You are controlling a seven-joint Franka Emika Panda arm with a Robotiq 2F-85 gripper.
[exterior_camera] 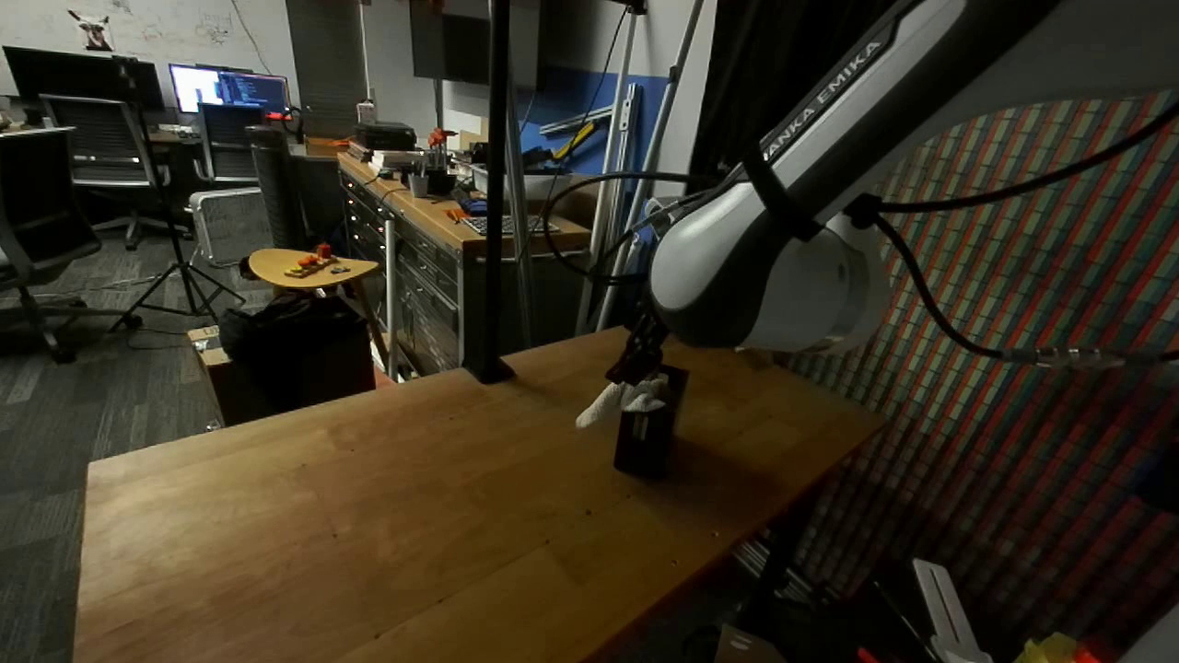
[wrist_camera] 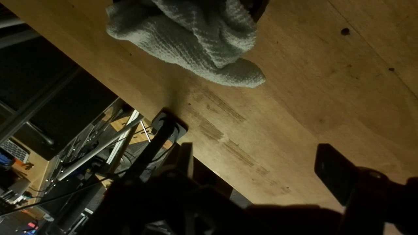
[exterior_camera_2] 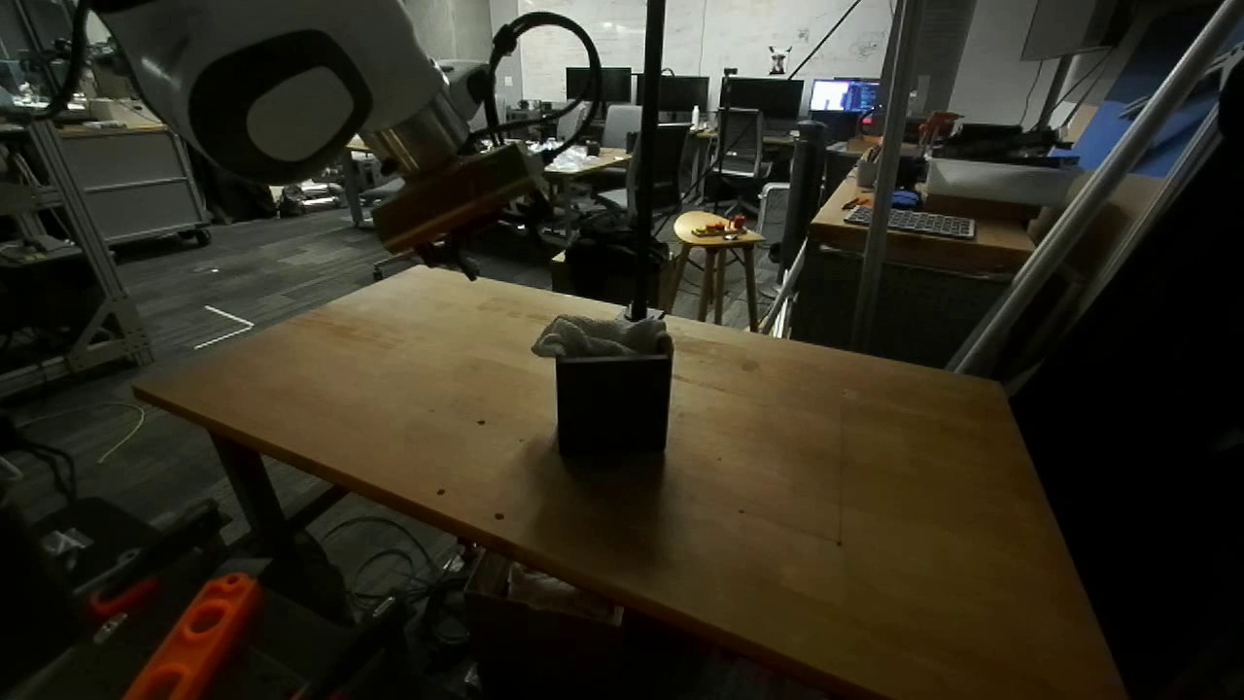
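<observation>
A black box [exterior_camera_2: 614, 404] stands upright on the wooden table [exterior_camera_2: 758, 490]. Bunched in its top is a light grey cloth [exterior_camera_2: 601, 336], one end of which hangs out over the side. The wrist view has the cloth [wrist_camera: 196, 43] at its upper edge, beyond my fingertips. My gripper is open, its fingers wide apart with only bare tabletop seen between them. In exterior view 2 the gripper [exterior_camera_2: 449, 262] hangs above the table, left of the box. From exterior view 1 the gripper [exterior_camera: 633, 366] overlaps the cloth's upper part; contact cannot be made out.
A black post [exterior_camera: 494, 221] rises from the table's far edge, behind the box. Otherwise the tabletop is clear. A small stool [exterior_camera_2: 717, 229] with toys and a workbench [exterior_camera: 464, 232] stand off the table.
</observation>
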